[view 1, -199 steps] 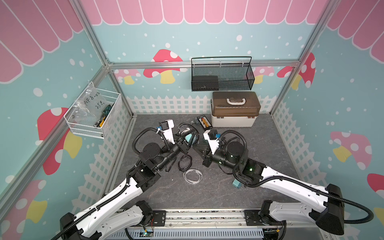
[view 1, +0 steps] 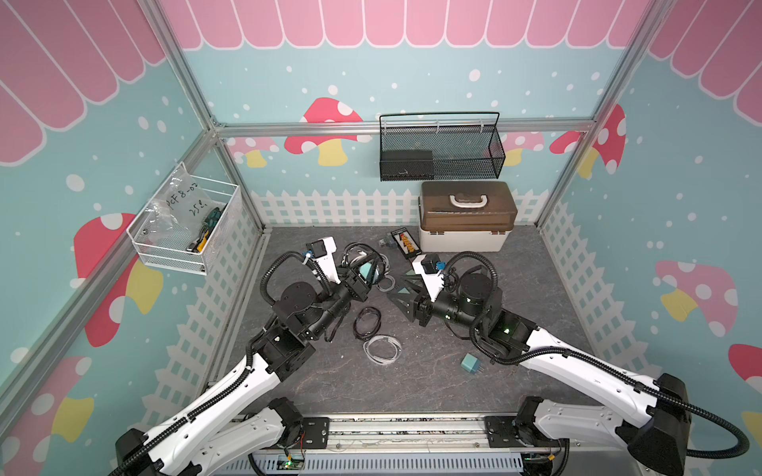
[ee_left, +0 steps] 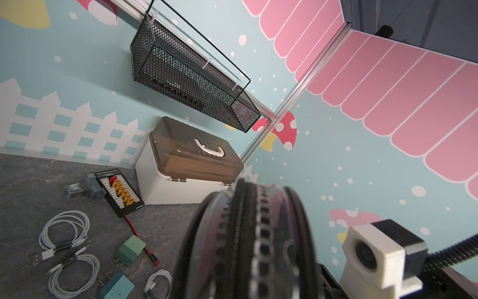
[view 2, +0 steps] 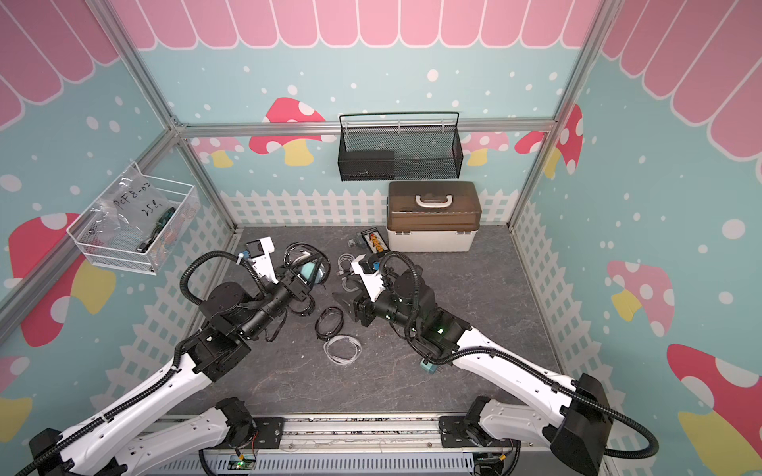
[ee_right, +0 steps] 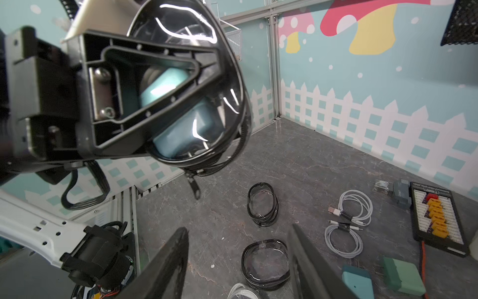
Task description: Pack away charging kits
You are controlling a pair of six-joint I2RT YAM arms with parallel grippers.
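My left gripper [view 1: 363,273] holds a round dark pouch with a clear lid and teal items inside; its zipper fills the lower middle of the left wrist view. My right gripper stands open, pointing at the middle of the table, nothing between its fingers. Below lie black coiled cables [ee_right: 264,284], white coiled cables [ee_right: 359,249], a teal charger [ee_right: 357,284], a green charger [ee_right: 400,274] and a black board with orange connectors [ee_right: 438,219]. Another teal charger [view 1: 470,362] lies near the front right.
A brown-lidded box [view 1: 468,222] stands at the back right below a black mesh basket [view 1: 464,158]. A white wire basket [view 1: 158,258] with a bag and tools hangs on the left wall. The table's right side is mostly clear.
The left gripper with the pouch has shifted a little leftward and down. The right gripper has moved slightly up and to the right, away from the pouch.
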